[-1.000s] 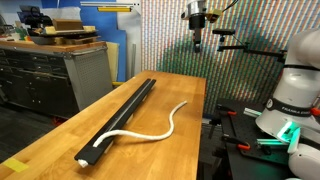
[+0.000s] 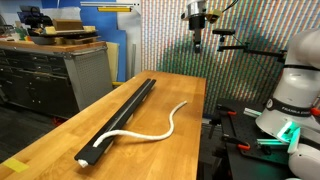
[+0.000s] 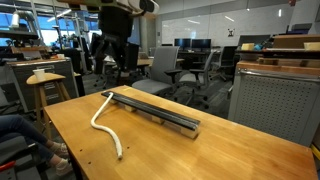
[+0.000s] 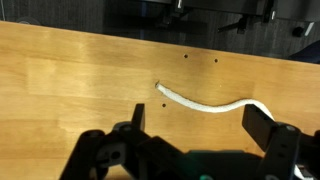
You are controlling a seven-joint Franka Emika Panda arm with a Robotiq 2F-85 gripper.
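Note:
A white rope (image 2: 150, 137) lies in a loose curve on the wooden table. One end crosses the near end of a long black rail (image 2: 124, 111); the other end rests free on the bare wood. From the opposite side, exterior view 2 shows the same rope (image 3: 104, 128) and the rail (image 3: 155, 112). High above the table hangs my gripper (image 2: 197, 46), clear of both. In the wrist view the two dark fingers of the gripper stand wide apart, open, with the rope (image 4: 198, 105) well below them.
Much of the wooden tabletop (image 3: 225, 145) is bare. A grey cabinet (image 2: 95, 78) stands beyond the table's left side. Chairs (image 3: 165, 65) and desks fill the background, and a wooden stool (image 3: 42, 92) is near the table.

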